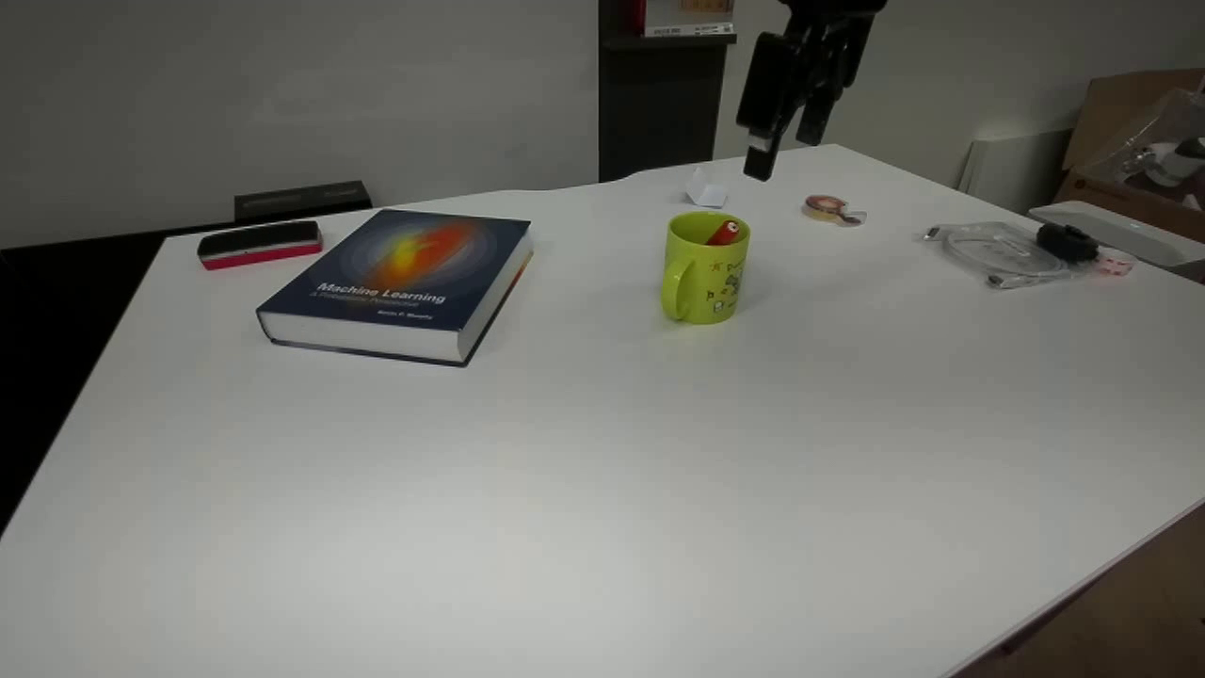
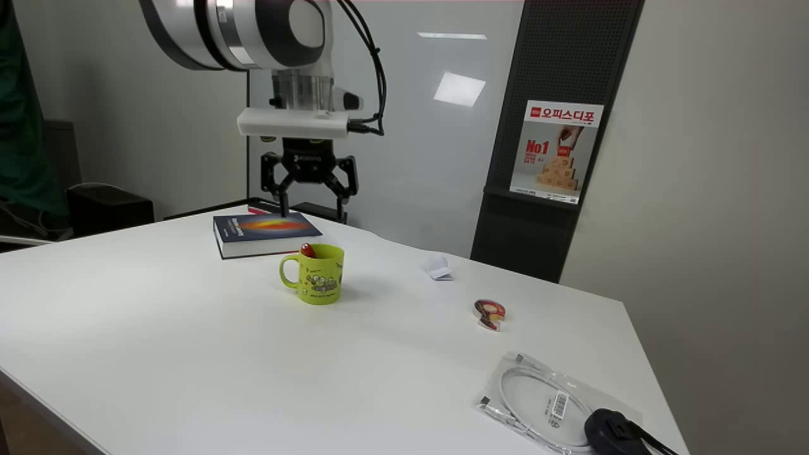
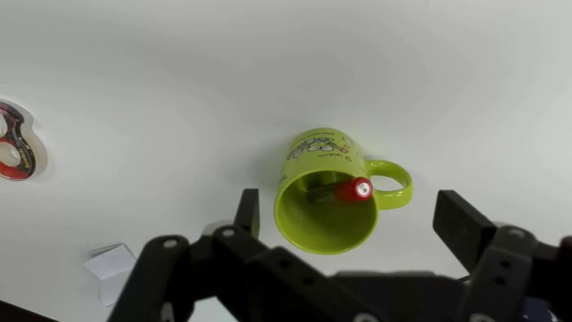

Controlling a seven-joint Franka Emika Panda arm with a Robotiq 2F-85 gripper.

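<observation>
A yellow-green mug [image 1: 702, 288] stands upright on the white table, its handle toward the near left in exterior view 1. Inside it leans a red-capped marker [image 3: 354, 190], its cap by the rim on the handle side and its lower end down in the mug. My gripper [image 2: 312, 213] hangs in the air above the table, its fingers spread wide with nothing between them. From the wrist, the mug [image 3: 327, 214] appears between the two fingertips, lower down and apart from them; the handle points toward the right finger [image 3: 460, 228].
A thick dark blue book [image 1: 395, 282] lies left of the mug, with a red-and-black eraser [image 1: 260, 243] behind it. Folded white paper [image 2: 437, 266], a tape dispenser [image 2: 490, 313] and a bagged cable [image 2: 542, 406] lie to the other side. The table's front is clear.
</observation>
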